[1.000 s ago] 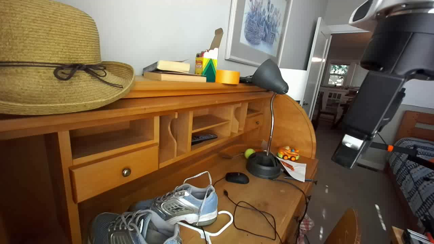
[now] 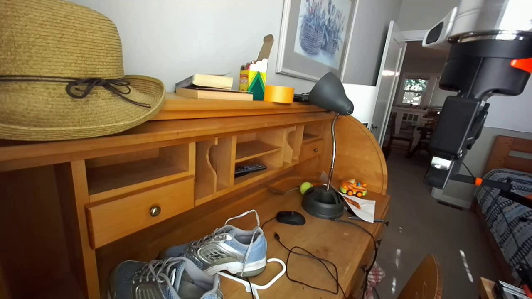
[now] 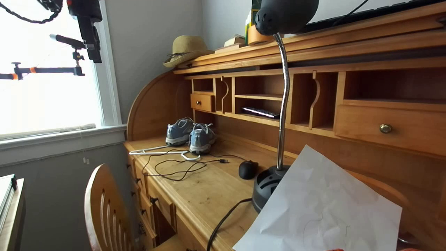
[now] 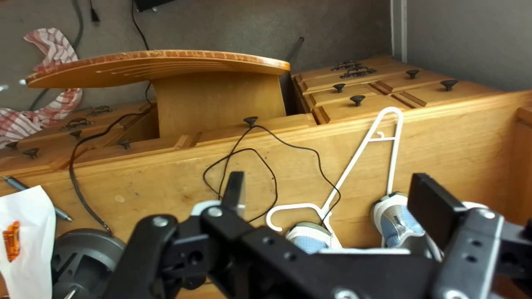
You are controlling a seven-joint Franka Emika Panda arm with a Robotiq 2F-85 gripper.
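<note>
My gripper stands open with nothing between its fingers, high above the desk. Exterior view 1 has the gripper [image 2: 439, 172] off to the right, well clear of the desk; in exterior view 2 it hangs at the upper left before the window. On the desktop [image 3: 200, 186] sit a pair of grey-blue sneakers [image 3: 179, 130], a white hanger [image 4: 356, 157] partly under them, a looped black cable [image 4: 273, 174] and a black mouse [image 3: 248, 169]. From the wrist camera the sneakers are partly covered by my gripper.
A black lamp [image 2: 333, 94] rises from the desk beside a tennis ball [image 2: 305, 187], a toy car [image 2: 353, 187] and paper [image 3: 317, 200]. Along the desk top lie a straw hat [image 2: 60, 55], books, a crayon box and orange tape [image 2: 279, 94]. A chair [image 3: 106, 209] stands in front.
My gripper has moved slightly up and to the right in exterior view 1, and hangs more upright than before. The objects on the desk have stayed put.
</note>
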